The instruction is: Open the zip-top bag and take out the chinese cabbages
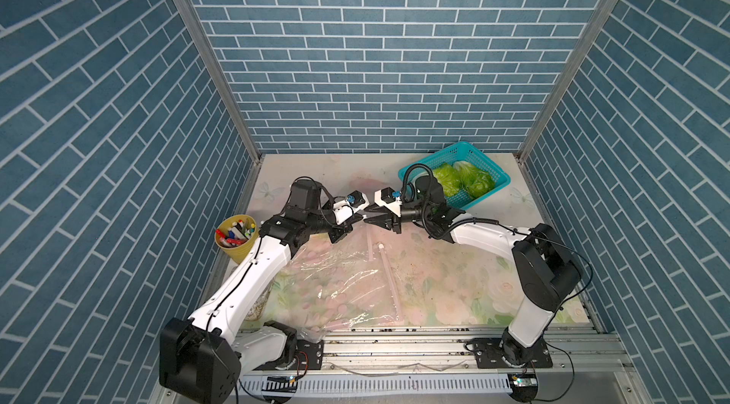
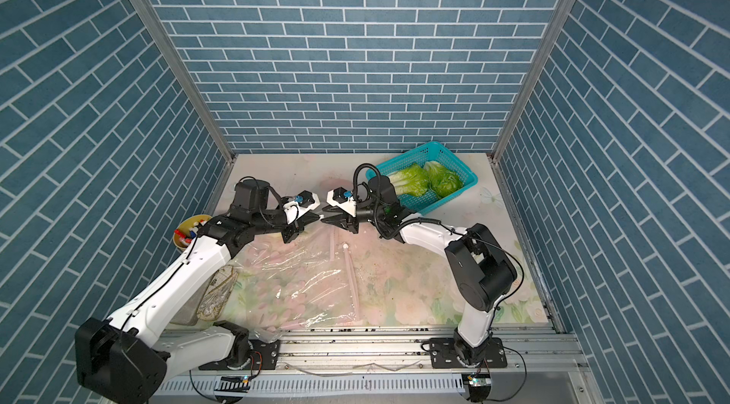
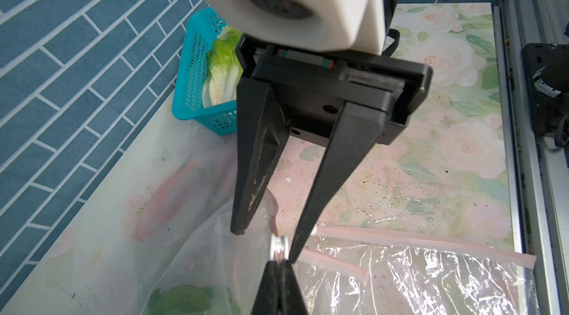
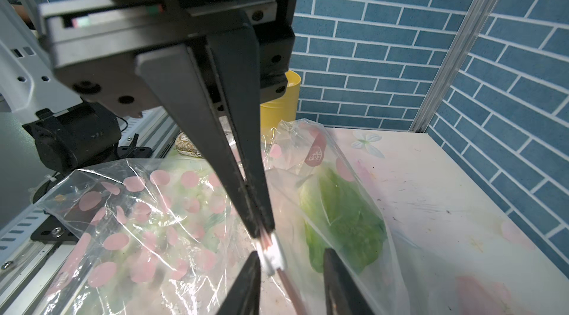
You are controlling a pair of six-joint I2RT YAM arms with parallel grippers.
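A clear zip bag with pink dots (image 4: 148, 249) lies over the table, its pink strip (image 3: 415, 238) along the opening side. Inside its upper part is a green cabbage (image 4: 343, 220). More cabbages (image 1: 475, 179) sit in the blue basket. My left gripper is shut on the bag's thin pink edge strip, close beside a white slider piece (image 4: 272, 254). Facing it, my right gripper is open, its fingers (image 4: 335, 273) standing apart on either side of the slider and strip, touching neither as far as shows. In the top views, both grippers nearly meet over the bag.
The blue basket (image 2: 448, 147) stands at the back right. A yellow bucket of pens (image 1: 240, 252) is at the left wall, near a speckled item (image 2: 219, 291) behind the left arm. Table space on the right is bare.
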